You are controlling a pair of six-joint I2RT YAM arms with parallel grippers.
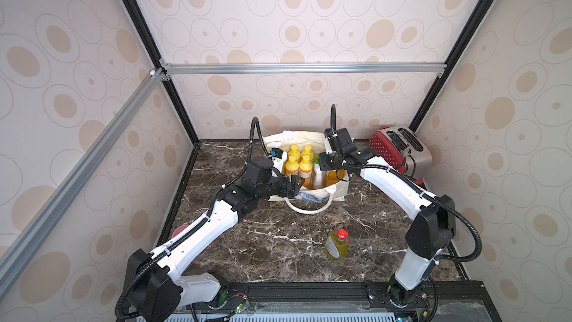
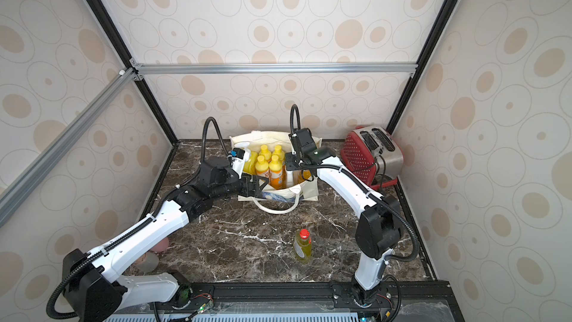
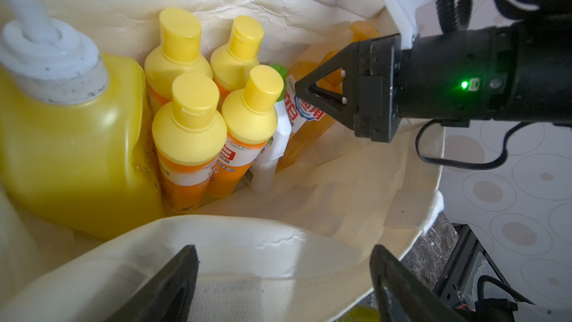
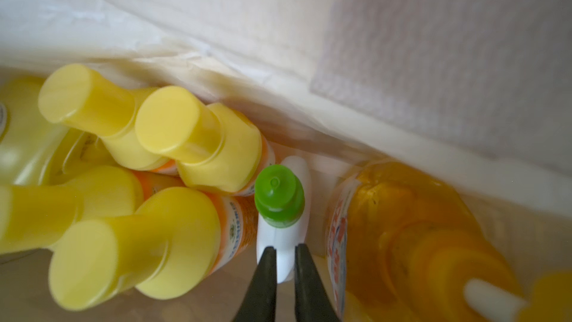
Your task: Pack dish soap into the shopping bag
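Note:
The cream shopping bag (image 1: 341, 193) stands open at the back centre, holding several yellow-capped orange bottles (image 3: 189, 125), a large yellow pump bottle (image 3: 71, 149), a white bottle with a green cap (image 4: 278, 193) and an amber bottle (image 4: 411, 214). On the counter in front sits a yellow-green soap bottle with a red cap (image 1: 337, 245). My left gripper is open at the bag's front rim, nothing gripped. My right gripper is inside the bag mouth, fingers close together with a narrow gap above the white bottle; whether they touch anything is unclear.
A red and silver toaster (image 1: 400, 150) stands right of the bag. The bag's front handle (image 1: 308, 210) loops down over the counter. Around the red-capped bottle the dark marble counter (image 1: 268, 244) is clear. Small round objects (image 2: 152, 254) lie partly behind the left arm.

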